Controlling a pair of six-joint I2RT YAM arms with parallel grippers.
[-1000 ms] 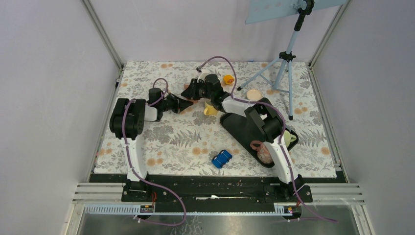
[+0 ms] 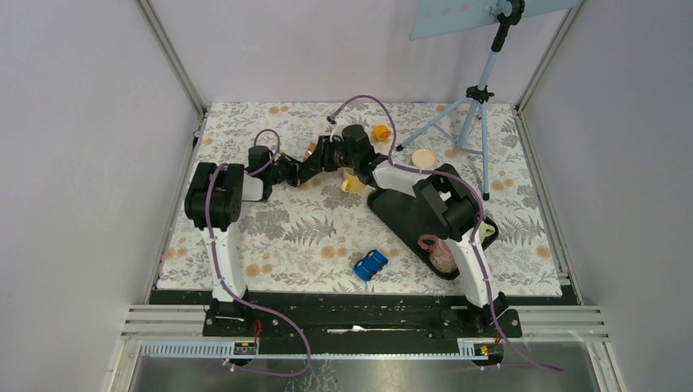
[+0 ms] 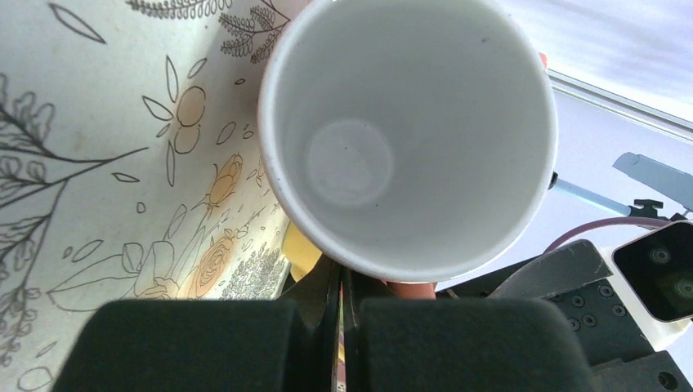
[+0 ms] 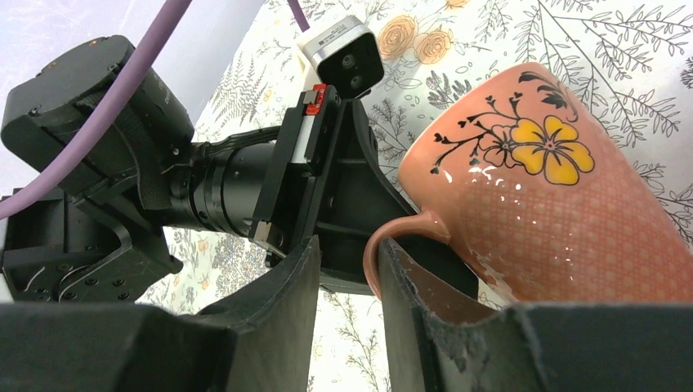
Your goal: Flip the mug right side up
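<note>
The pink mug (image 4: 539,204) with a yellow flower lies tilted between the grippers, mostly hidden from above. In the left wrist view its white interior (image 3: 409,139) and rim face the camera, just beyond my left gripper, which is shut. In the right wrist view, the mug's handle (image 4: 404,224) is at the fingertips of my right gripper, which is part open; the right-hand finger touches or overlaps the handle, and the body of the left gripper lies behind it.
A yellow mug (image 2: 351,184) sits below the grippers, a small yellow cup (image 2: 381,132) behind. A black tray (image 2: 400,216) with items is at right, a blue object (image 2: 370,265) in front, a tripod (image 2: 482,106) at back right.
My right gripper has shifted slightly over the last second around the mug; more pink shows above the grippers in the top view. The left arm is nearly still.
</note>
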